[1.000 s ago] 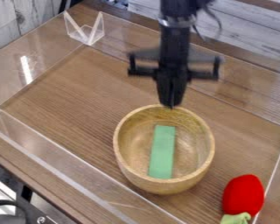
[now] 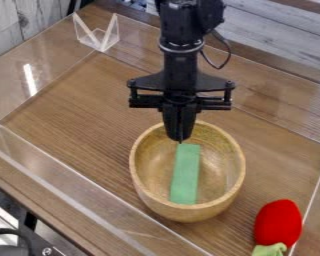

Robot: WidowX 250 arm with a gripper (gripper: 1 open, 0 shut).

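My black gripper (image 2: 179, 128) hangs over the back rim of a tan bowl (image 2: 149, 185), its narrow fingers pointing down; whether they are open or shut is hard to tell. A green rectangular block (image 2: 186, 174) lies inside the bowl, below and slightly in front of the fingertips.
A red object (image 2: 279, 222) with a pale green end lies at the front right, beside the bowl. The wooden table (image 2: 69, 130) is clear to the left and behind, except for a transparent angular object at the back left. A light slatted wall edges the back, and a dark cable shows at the lower left corner.
My gripper has come down from higher up to just over the bowl's back rim. The bowl, green block and red object look unmoved.
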